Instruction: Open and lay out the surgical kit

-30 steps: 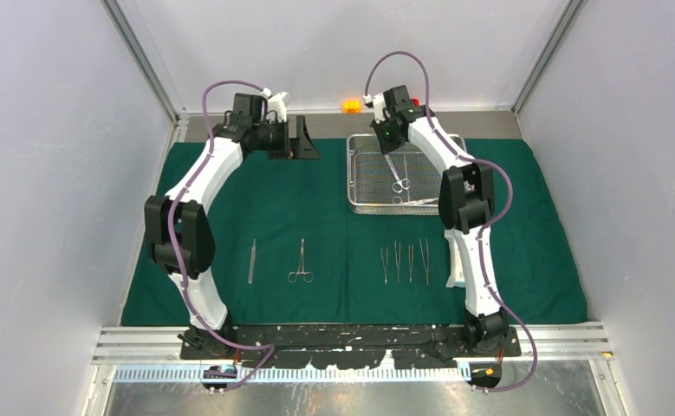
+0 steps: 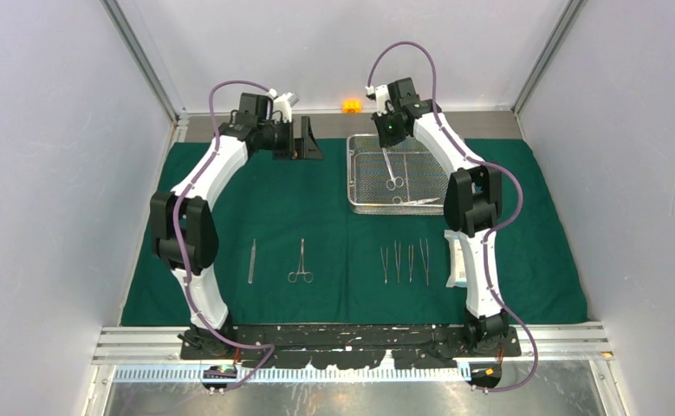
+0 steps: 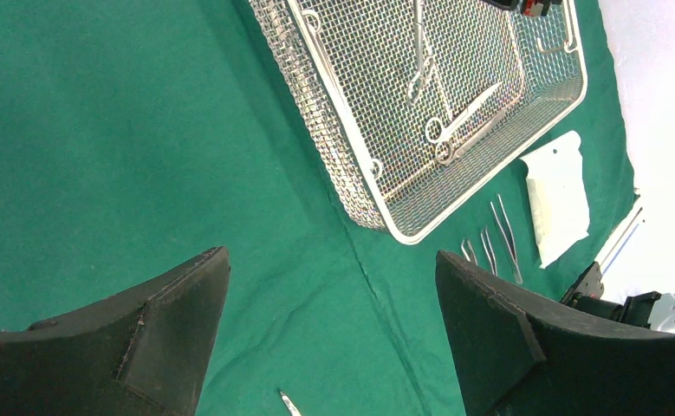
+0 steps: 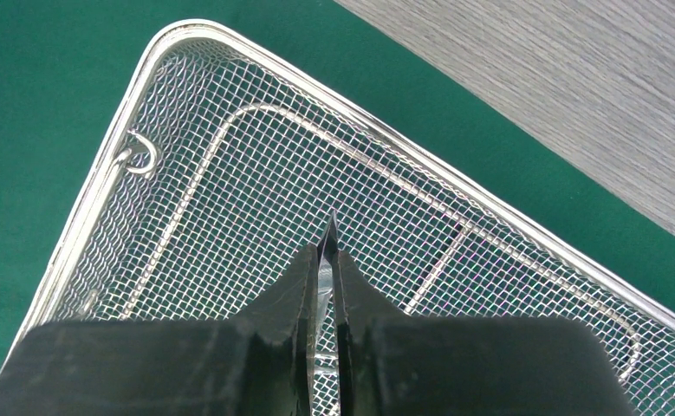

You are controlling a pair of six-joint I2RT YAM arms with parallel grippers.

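The wire mesh tray [image 2: 368, 208] sits at back centre-right of the green cloth. My right gripper [image 2: 384, 139] is over its back part; in the right wrist view its fingers [image 4: 264, 355] are nearly closed around the tip end of a scissor-like instrument [image 4: 323, 295], which in the top view hangs toward the tray's middle [image 2: 392, 178]. More scissors [image 3: 455, 126] lie along the front of the tray. My left gripper [image 2: 303, 143] stands open and empty over the cloth left of the tray.
A straight instrument [image 2: 252, 260], a clamp [image 2: 301, 269] and several tweezers [image 2: 411, 260] are laid on the front cloth. A white packet [image 2: 455, 260] lies front right. The cloth's middle left is clear. Walls bound both sides.
My right gripper has moved slightly up and rightward in the top view, and the instrument under it has shifted a little left. The left arm moved slightly right.
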